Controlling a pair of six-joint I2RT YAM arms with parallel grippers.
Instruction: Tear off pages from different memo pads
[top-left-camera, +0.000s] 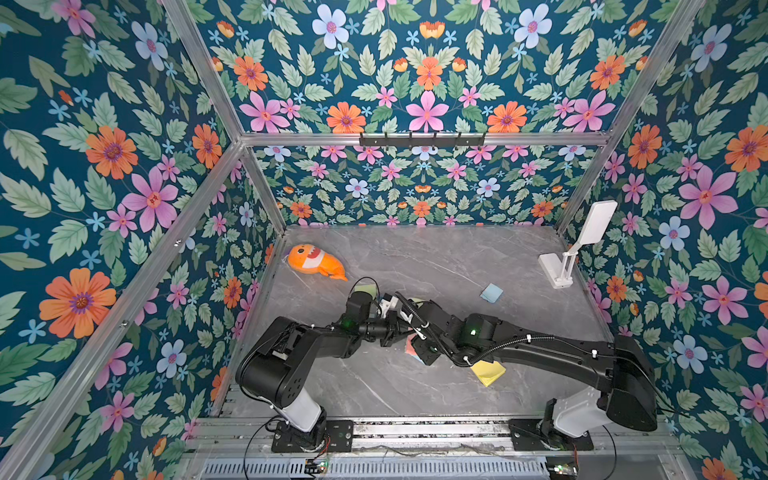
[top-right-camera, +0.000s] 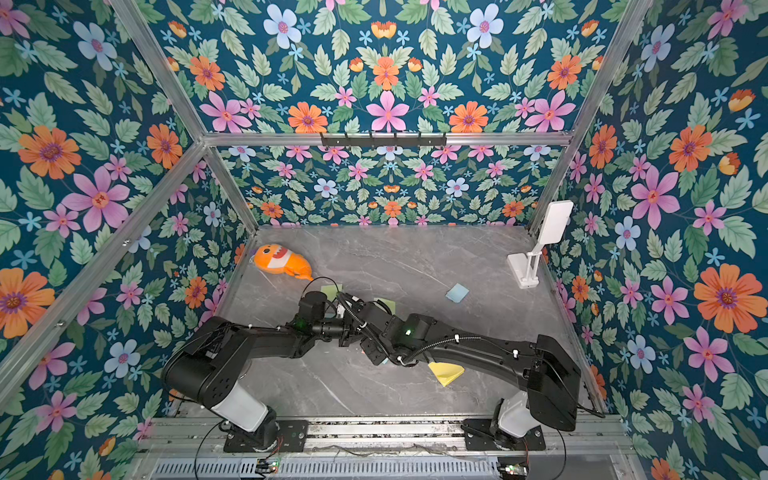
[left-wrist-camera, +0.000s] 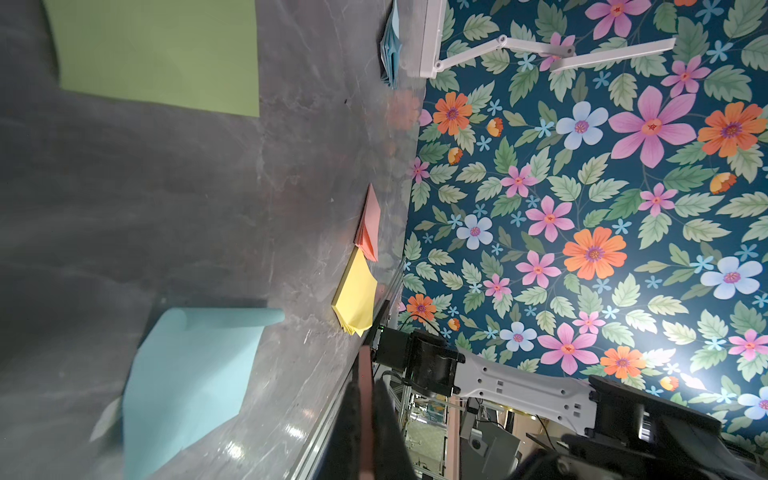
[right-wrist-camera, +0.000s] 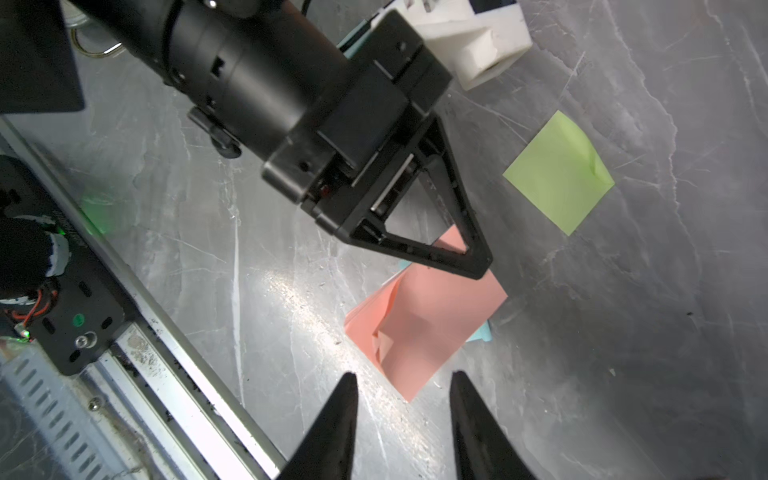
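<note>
My left gripper is shut with a pink sheet between its fingers, seen edge-on as a thin strip in the left wrist view. The sheet's near side is creased, and a light blue sheet on the table shows partly behind it in the right wrist view. My right gripper is open, its fingertips apart in front of the pink sheet with nothing visibly between them. A pink pad (left-wrist-camera: 369, 224) and a yellow pad (left-wrist-camera: 354, 296) lie close together. A green sheet (right-wrist-camera: 560, 172) lies beyond the left gripper.
A light blue pad (top-left-camera: 491, 293) lies at the middle right, and another green paper (top-left-camera: 365, 288) behind my left wrist. An orange toy (top-left-camera: 316, 261) is at the back left; a white lamp (top-left-camera: 564, 264) stands at the right. The table's back middle is clear.
</note>
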